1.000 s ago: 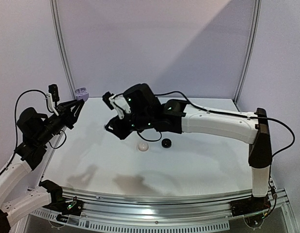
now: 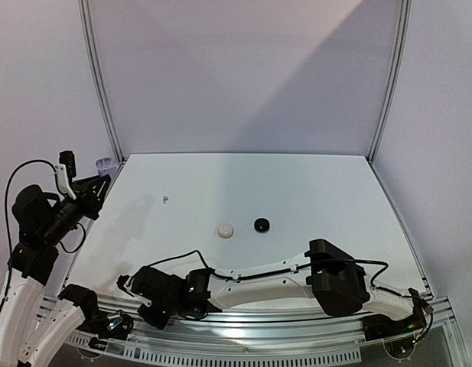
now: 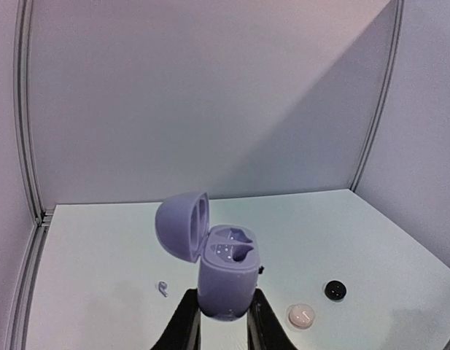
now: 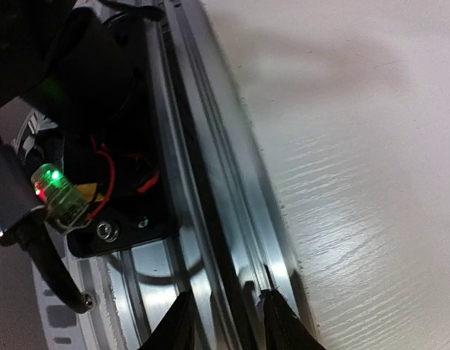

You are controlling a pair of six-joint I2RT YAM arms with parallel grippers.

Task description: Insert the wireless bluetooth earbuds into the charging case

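Note:
My left gripper is shut on the lilac charging case (image 3: 228, 281), held up at the table's left edge. The case's lid (image 3: 182, 226) stands open, and both its slots show empty. One small lilac earbud (image 2: 165, 199) lies alone on the left half of the table, and the left wrist view has the same earbud (image 3: 163, 289). Down by the front rail, my right gripper is part open with nothing between its fingers.
A pale round disc (image 2: 226, 230) and a black round disc (image 2: 262, 225) sit mid-table. A metal rail (image 2: 243, 336) runs along the front edge, with the left arm's base (image 4: 122, 182) close to the right gripper. The table's back half is mostly bare.
The right arm has swung down from above the table to the front rail, uncovering the earbud. The left gripper, with the case, has shifted left and slightly lower.

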